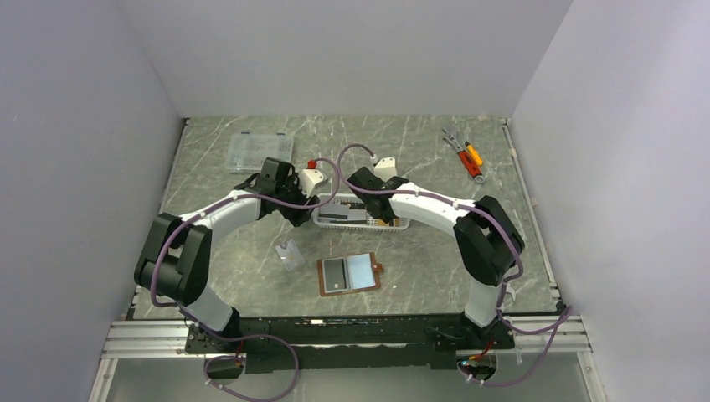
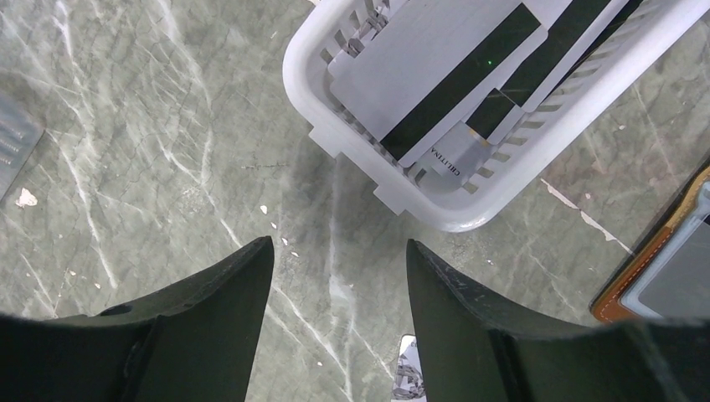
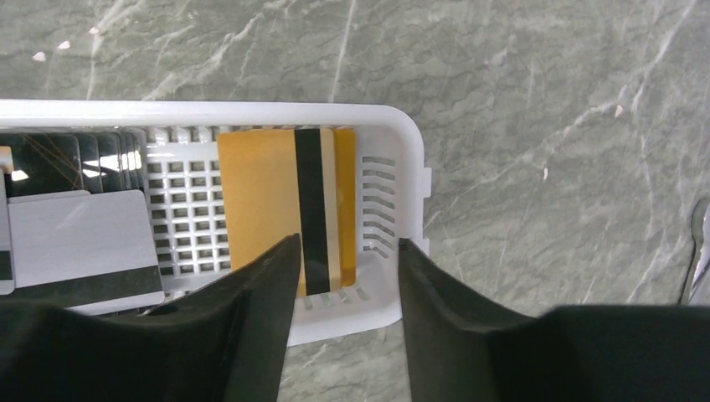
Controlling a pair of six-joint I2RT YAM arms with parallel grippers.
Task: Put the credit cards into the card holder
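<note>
A white basket point(image 2: 553, 126) holds silver cards point(image 2: 435, 67) with black stripes, dark cards point(image 3: 50, 159) and yellow cards point(image 3: 259, 184) at its right end. My left gripper is open and empty over the table beside the basket's left end. My right gripper is open above the basket's right end, by the yellow cards. An open brown card holder point(image 1: 360, 285) lies on the near middle of the table.
A clear plastic box point(image 1: 251, 151) sits at the back left, pliers point(image 1: 465, 163) at the back right. A small clear item point(image 1: 290, 255) lies left of the card holder.
</note>
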